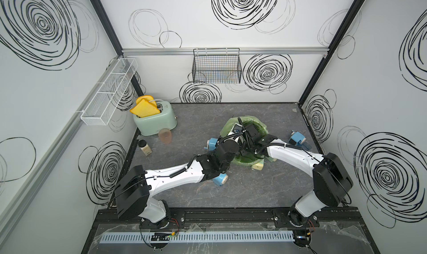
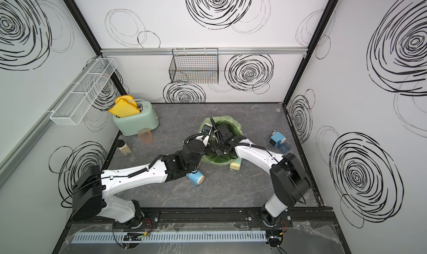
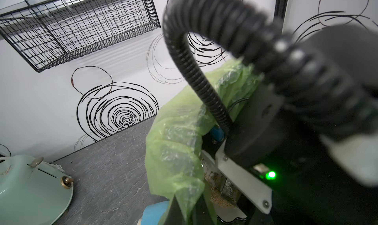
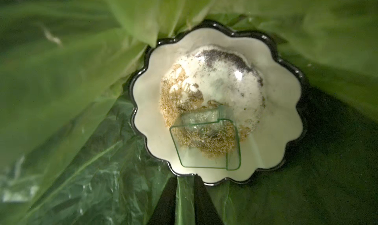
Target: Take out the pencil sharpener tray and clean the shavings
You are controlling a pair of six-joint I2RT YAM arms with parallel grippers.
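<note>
A green-bag-lined bin [image 1: 244, 160] stands mid-table with both arms reaching into it. In the right wrist view, a white scalloped dish [image 4: 275, 106] holding pale brown shavings and dark dust lies on the green plastic, with a clear tray [image 4: 204, 162] on it. My right gripper points at the dish's near rim, its fingers slightly apart, with nothing but plastic visible between them. My left gripper is low against the bag edge; whether it pinches plastic is unclear, and its fingertips are largely hidden.
A mint toaster [image 1: 155, 120] with yellow slices, a jar [image 1: 145, 147] and a pinkish cup [image 1: 165, 135] stand left. Blue sharpener bodies [image 1: 298, 138] lie at right and near the bin [image 1: 219, 179]. A pale yellow block [image 2: 235, 164] sits in front of the bin. The front table is mostly clear.
</note>
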